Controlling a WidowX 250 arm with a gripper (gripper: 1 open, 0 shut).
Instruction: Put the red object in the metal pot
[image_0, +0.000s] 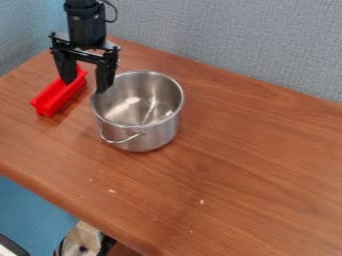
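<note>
The red bar (56, 95) lies on the table, just left of the metal pot and apart from it. The silver metal pot (140, 125) stands upright, its inside looking empty, with its wire handle hanging down the near side. My black gripper (84, 83) is open, its two fingers spread wide. One finger (66, 69) is over the far part of the red bar, and the other is by the pot's left rim. Nothing is held between them. Whether a fingertip touches the bar or the rim I cannot tell.
The wooden table (254, 165) is bare to the right of the pot and in front of it. A grey wall (241, 40) closes off the back. The table's left front edge drops to a blue area (27, 215).
</note>
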